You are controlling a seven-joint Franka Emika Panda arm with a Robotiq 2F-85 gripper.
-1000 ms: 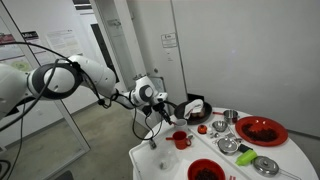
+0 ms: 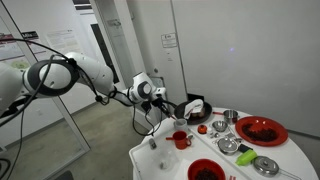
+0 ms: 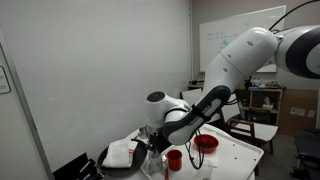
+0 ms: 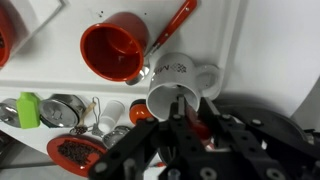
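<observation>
A white mug with dark print and a handle on its right side is in the wrist view, on or just above the white tray. My gripper reaches the mug's rim and appears shut on it, though its dark fingers blend together there. In exterior view 1, the white mug sits below the arm's end, beside a red mug. Exterior view 2 has the gripper pointing down over the mug, which it partly hides.
A black pan with a white cloth lies close to the gripper. A red bowl stands on the tray. Metal pots, a tomato, a green item and a red plate of dark bits crowd the round table.
The surrounding objects look unmoved.
</observation>
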